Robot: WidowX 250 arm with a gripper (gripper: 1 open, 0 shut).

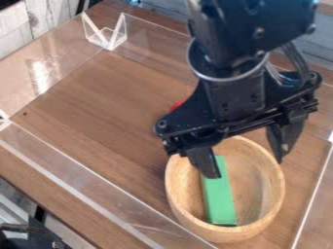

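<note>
A light wooden bowl [260, 199] sits at the lower right of the table, with a green block [217, 199] lying lengthwise inside it. My dark gripper [244, 154] hangs over the bowl's back half, fingers spread open on either side, the left one near the top end of the block. A small red object [174, 106] is mostly hidden behind the gripper.
The wooden table [97, 117] is clear on the left. Clear acrylic walls edge it, with a white wire-like corner piece [107, 34] at the back left.
</note>
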